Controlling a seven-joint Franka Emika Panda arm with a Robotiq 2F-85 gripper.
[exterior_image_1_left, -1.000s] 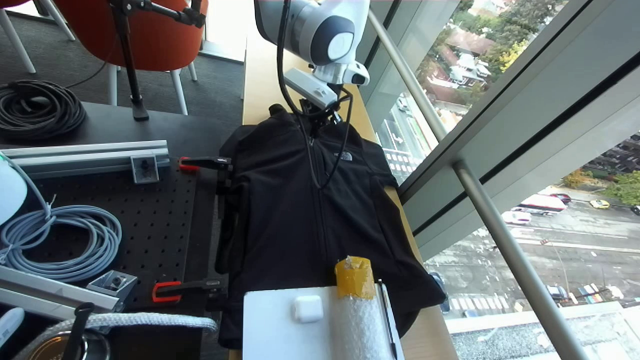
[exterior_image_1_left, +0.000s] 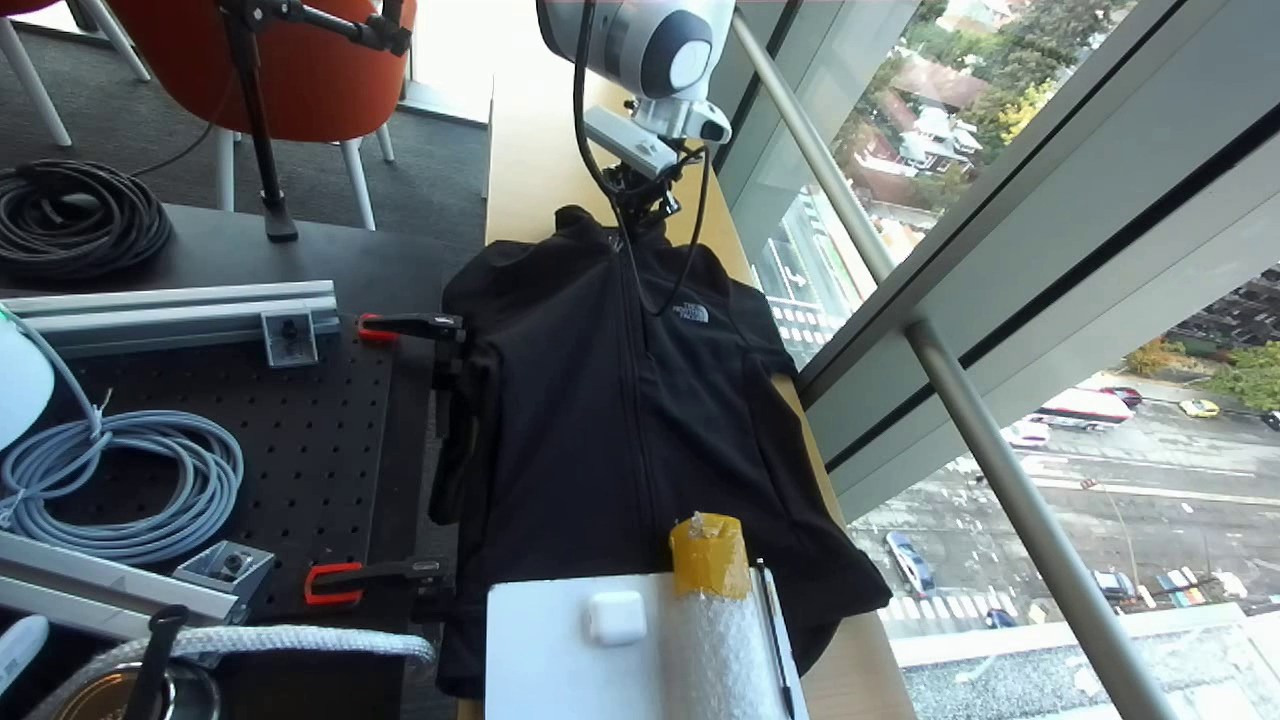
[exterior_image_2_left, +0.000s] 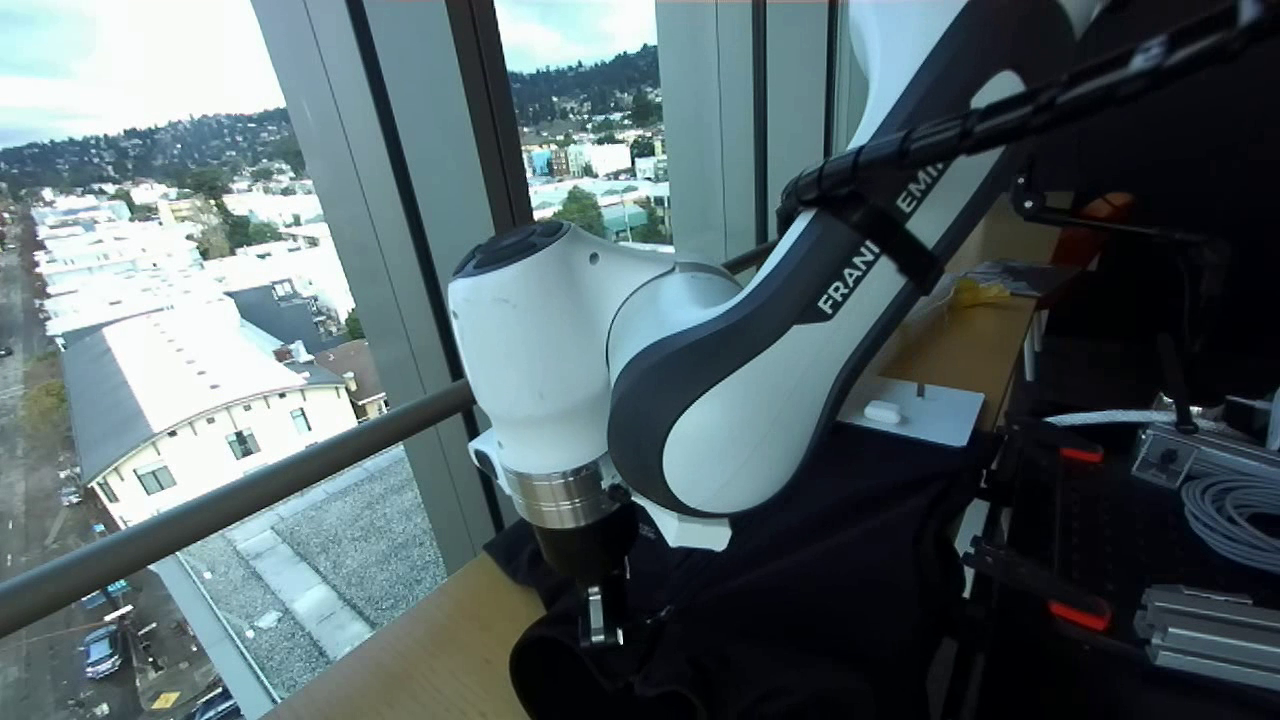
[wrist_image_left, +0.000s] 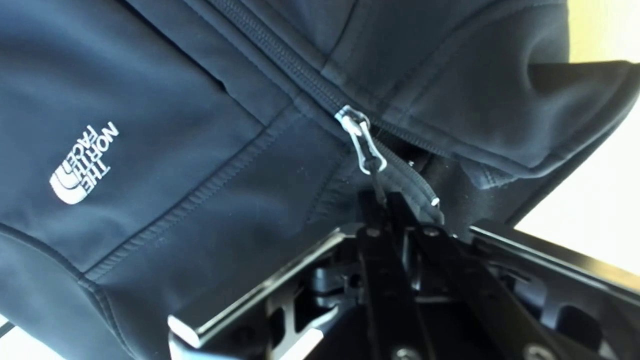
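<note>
A black jacket (exterior_image_1_left: 564, 396) lies spread on the wooden ledge, its white logo (wrist_image_left: 84, 165) facing up. In the wrist view the front zipper (wrist_image_left: 282, 57) runs diagonally to a silver slider (wrist_image_left: 352, 122) with a looped metal pull (wrist_image_left: 369, 150). A short dark cord (wrist_image_left: 378, 186) hangs from that pull and passes between the fingertips of my gripper, which is shut on it. Past the slider, the zipper's two sides spread apart near the collar. In exterior view 2 my gripper (exterior_image_2_left: 602, 630) is low over the collar end; its grip is hard to see there.
A white board (exterior_image_1_left: 540, 648), carrying a small white case (exterior_image_1_left: 617, 618) and a wrapped roll (exterior_image_1_left: 720, 636), rests on the jacket's hem. Red-and-black clamps (exterior_image_1_left: 408, 326) line the left edge. A metal rail (exterior_image_1_left: 960, 384) and windows border the right.
The arm and gripper have moved toward the far end of the ledge, up in exterior view 1. The zipper slider has shifted the same way, toward the collar, and the collar fabric has moved slightly.
</note>
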